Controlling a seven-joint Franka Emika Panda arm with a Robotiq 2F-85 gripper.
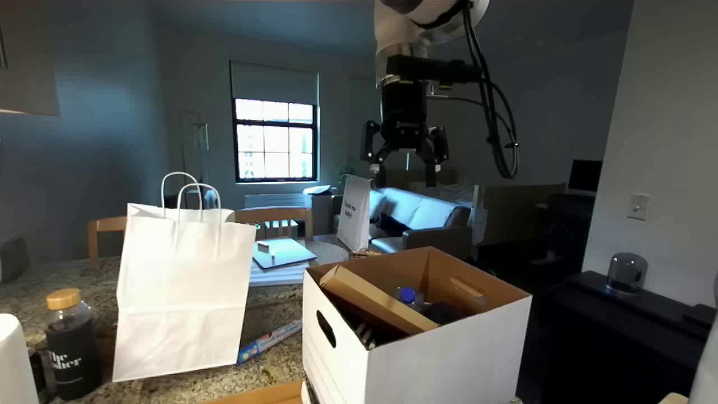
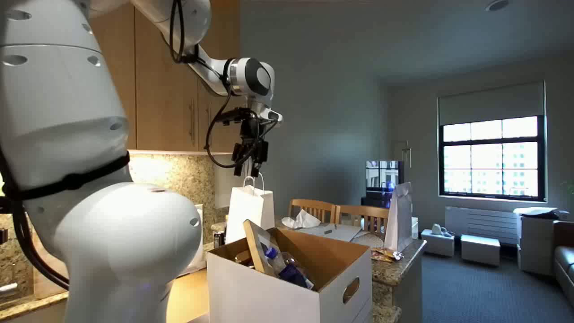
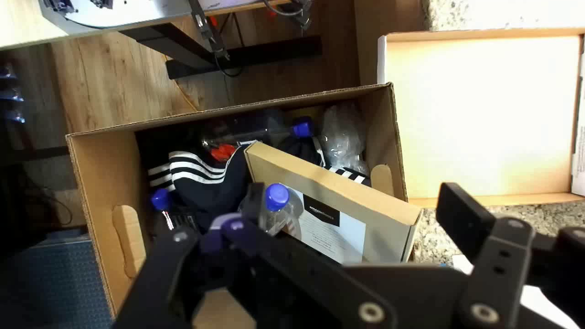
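Above the counter hangs my gripper, pointing down with its two fingers apart and nothing between them. Seen from the wrist, an open white cardboard box with a brown inside lies below it. A flat brown carton leans on the box's wall, tilted upward. Among the contents are clear bottles with blue caps, dark cloth with white stripes and a crumpled clear plastic bag. My gripper's own body hides the near part of the box in the wrist view.
A white paper bag with upright handles stands left of the box, near a dark bottle with a wooden lid. A blue tube-like item lies between bag and box. Beside the box lies an empty shallow lid.
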